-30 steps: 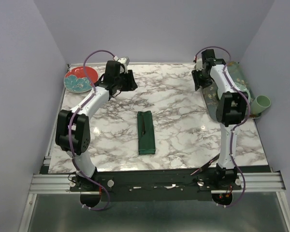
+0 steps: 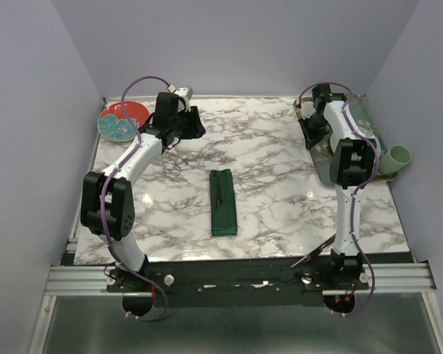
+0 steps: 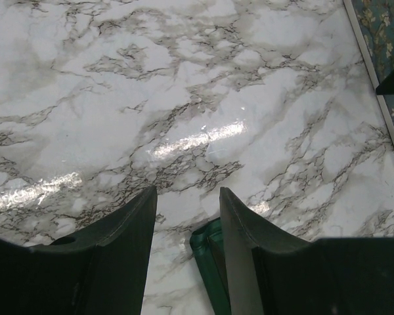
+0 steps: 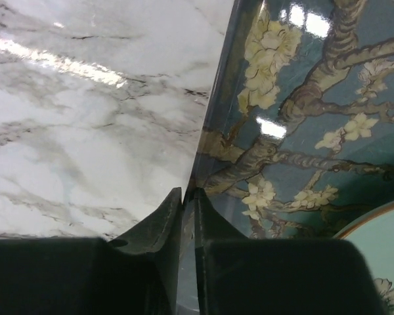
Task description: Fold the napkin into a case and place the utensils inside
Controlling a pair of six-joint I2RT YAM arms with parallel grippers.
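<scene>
The dark green napkin lies folded into a narrow upright strip at mid-table, a thin dark line running down its upper half; I cannot tell whether that is a utensil or a gap. Its upper end shows beyond my left fingers in the left wrist view. Well behind and left of it, my left gripper hangs part open and empty. At the patterned tray's left edge is my right gripper; its fingertips stand close together with the tray's rim between them. No utensil can be made out for certain.
The grey-green flowered tray fills the right side, bearing a pale green plate partly hidden by my arm. A green cup stands at the far right. A red and blue-green plate lies back left. The back middle is clear marble.
My right gripper has come forward and slightly right along the tray's left edge. The left gripper has shifted a little to the left. The napkin has stayed in place.
</scene>
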